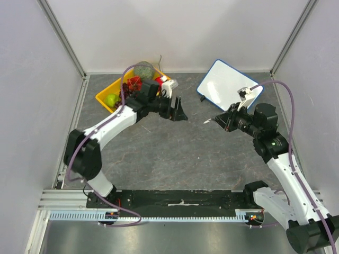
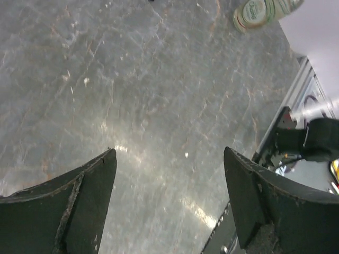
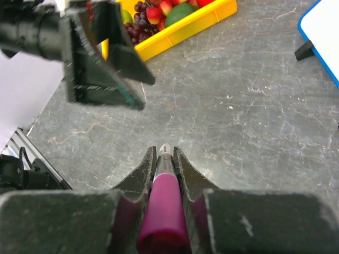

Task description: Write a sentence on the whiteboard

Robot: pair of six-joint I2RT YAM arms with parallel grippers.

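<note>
The whiteboard (image 1: 225,84) with blue rim leans at the back right; no writing is visible on it. My right gripper (image 1: 225,119) is shut on a marker (image 3: 164,211) with a magenta barrel and pale tip, pointing toward the middle. My left gripper (image 1: 175,108) stands open, left of the marker's tip and apart from it, with nothing between its fingers.
A yellow basket (image 1: 108,92) of fruit sits at the back left, behind my left arm. A glass jar (image 2: 254,11) stands by the right wall. The middle of the grey table (image 1: 169,159) is clear.
</note>
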